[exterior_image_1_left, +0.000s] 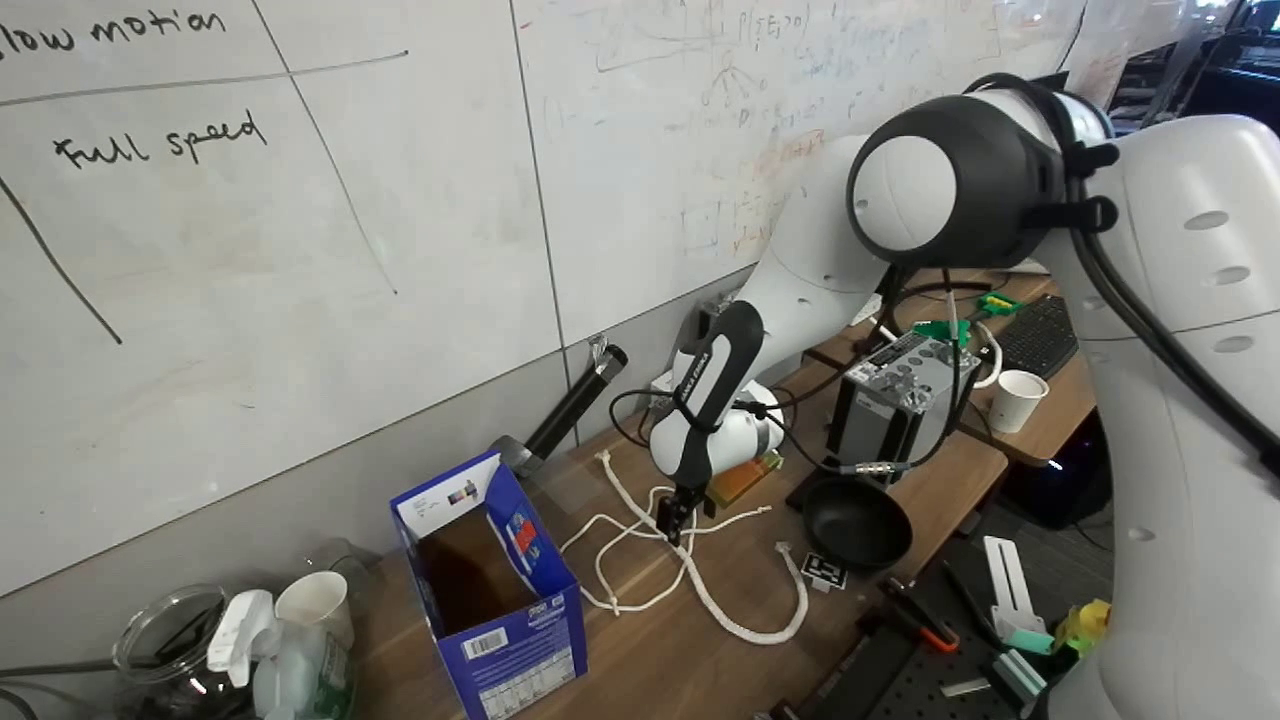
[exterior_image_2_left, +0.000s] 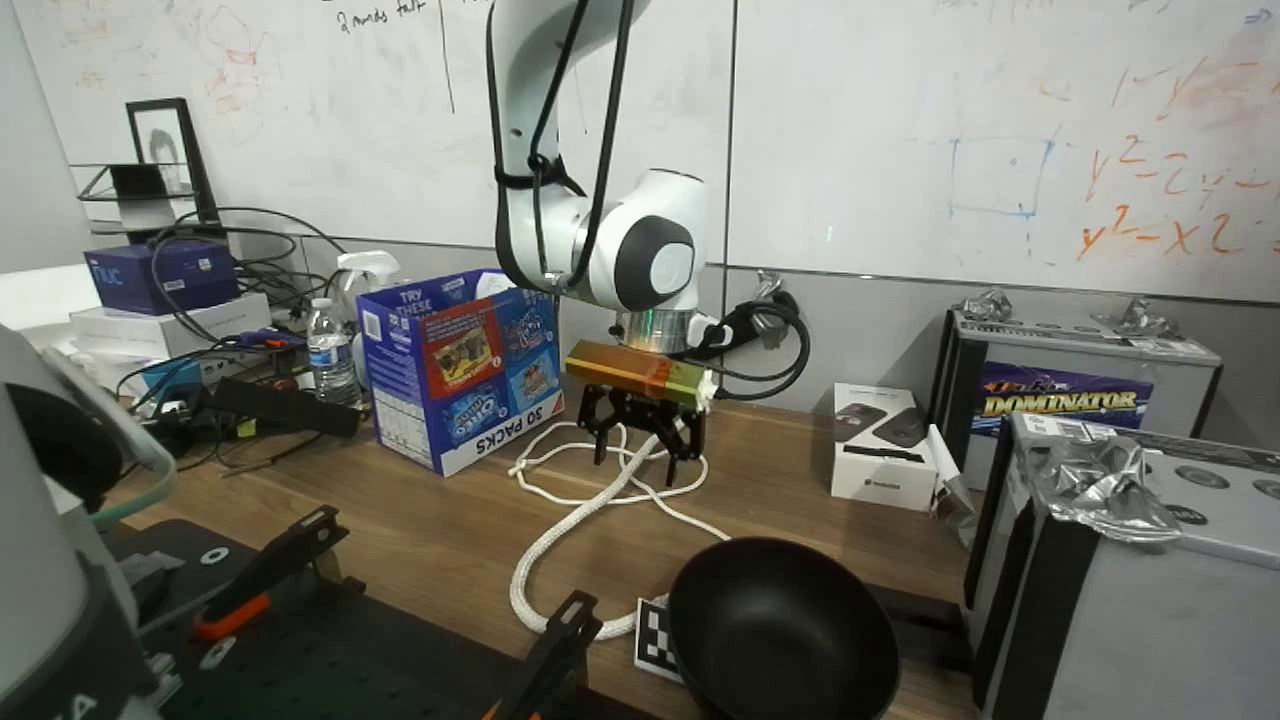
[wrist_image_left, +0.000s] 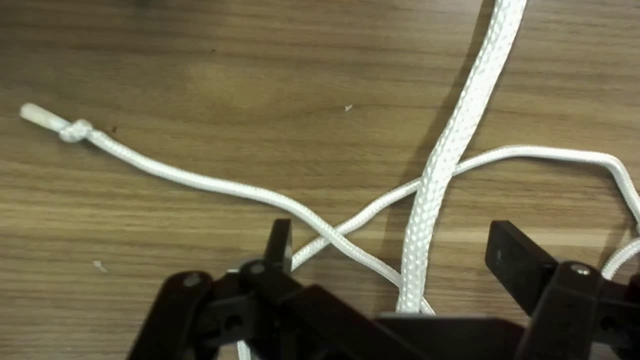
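A thick white braided rope (wrist_image_left: 451, 144) runs across the wooden table, and a thinner white cord (wrist_image_left: 222, 186) lies tangled under and around it. My gripper stands open above the rope. In the wrist view the thick rope passes between the two spread fingers, nearer the right one, and the cord crosses there too. The second exterior view has the gripper (exterior_image_2_left: 642, 456) pointing down over the rope (exterior_image_2_left: 558, 536), one finger to either side. Whether the fingertips touch the table cannot be told. The cord's knotted end (wrist_image_left: 75, 130) lies off to the left.
A blue snack box (exterior_image_1_left: 528, 636), open at the top, stands beside the rope. A black bowl (exterior_image_2_left: 786, 624) and a checkered marker (exterior_image_2_left: 654, 636) sit near the table's front edge. Grey metal cases (exterior_image_2_left: 1122, 588) and a white box (exterior_image_2_left: 884, 450) stand to the right.
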